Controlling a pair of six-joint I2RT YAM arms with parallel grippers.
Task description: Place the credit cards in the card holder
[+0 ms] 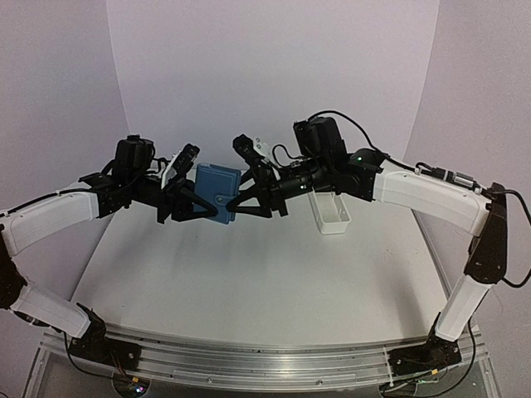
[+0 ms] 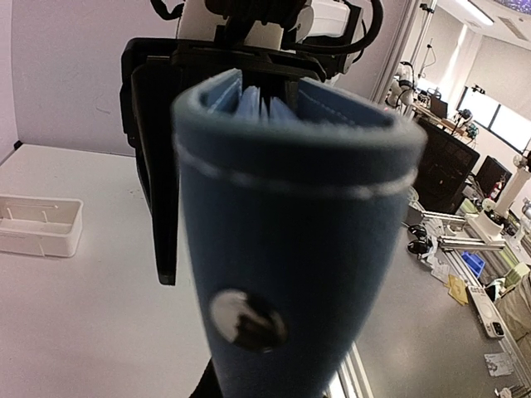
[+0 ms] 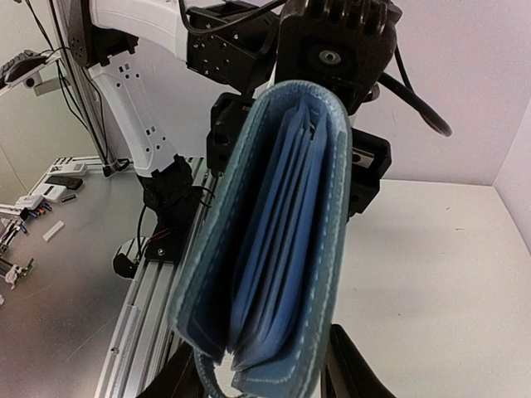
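Observation:
A blue card holder (image 1: 215, 186) is held upright between both grippers above the table. My left gripper (image 1: 200, 209) is shut on its left side. My right gripper (image 1: 237, 205) has reached its right side and is shut on it at the strap. The left wrist view shows the holder's near end with a metal snap (image 2: 247, 319), very close. In the right wrist view its top (image 3: 323, 240) gapes, showing several thin blue sleeves inside; whether any cards are among them I cannot tell.
A white plastic bin (image 1: 332, 224) stands on the table at the back right, behind my right arm. The rest of the white table (image 1: 257, 290) is clear, with walls around it and a metal rail along its front edge.

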